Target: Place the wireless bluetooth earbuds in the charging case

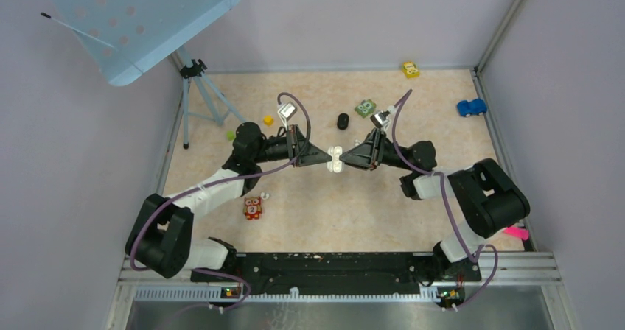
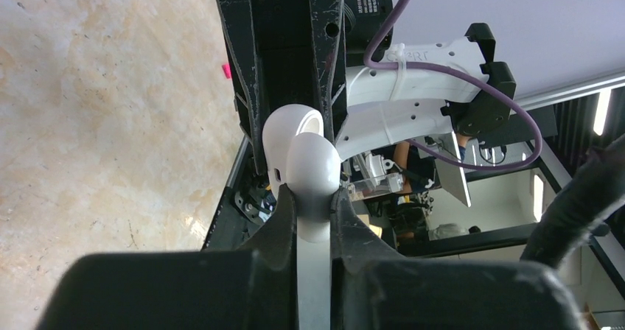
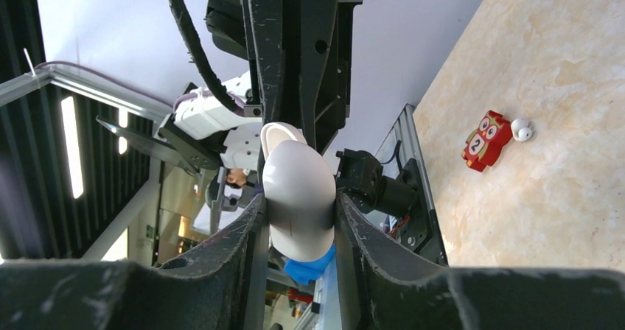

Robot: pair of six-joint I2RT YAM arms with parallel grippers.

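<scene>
The white charging case is in the air between my two grippers, its two halves showing side by side from above. On its left side, the fingertips of my left gripper lie against both edges of one rounded half. From the right, my right gripper is shut on the case. In the left wrist view the case shows a hollow half behind the rounded front one. A small white earbud lies on the table beside the red owl block. Another small white piece, perhaps an earbud, is partly hidden by the right gripper.
The red owl block lies front left. Behind the grippers are a black oval object and a green block. A light-blue tripod stands back left, and a blue toy car sits far right. The front middle is clear.
</scene>
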